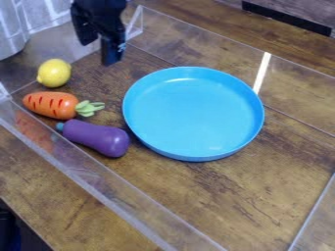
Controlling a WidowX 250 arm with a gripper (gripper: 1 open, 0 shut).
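My gripper [110, 51] is at the top left, dark and blurred, raised above the table with its fingers open and nothing seen between them. An orange carrot [50, 104] with green leaves lies below it on the wood, leaves pointing right. A yellow lemon [54, 73] lies just above the carrot, and a purple eggplant [96, 137] lies below it, stem toward the upper left. A round blue plate [193, 113] lies empty to the right of them.
A white-and-grey checked cloth [10, 29] is cut off at the top-left edge. Clear plastic strips run along the left and right sides. The wooden table [222, 206] is bare below the plate and at the upper right.
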